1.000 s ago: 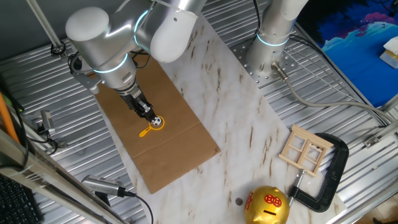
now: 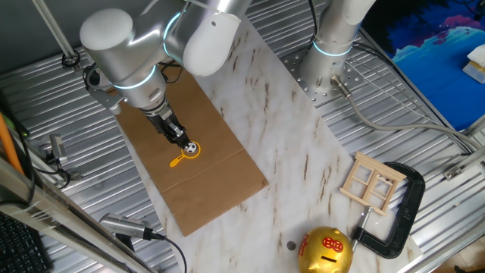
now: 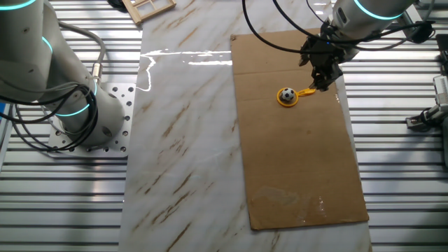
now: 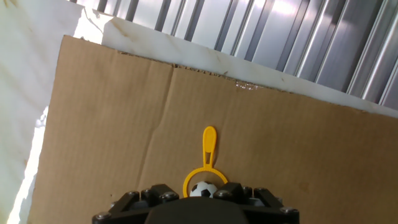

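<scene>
A small black-and-white soccer ball sits inside the ring of a yellow ring-shaped tool with a handle, flat on a brown cardboard sheet. In exterior view 1 my gripper points down close by the ball, overlapping its edge. From exterior view 2, the gripper appears over the handle end, to the side of the ball. Its fingers are apart in the wrist view, with the ball seen through the gap beyond them. The ball's lower part is hidden there by the gripper.
Around the cardboard lies a marble-patterned tabletop, largely clear. A golden piggy bank, a wooden frame and a black clamp occupy its far end. The arm's base stands beside the table.
</scene>
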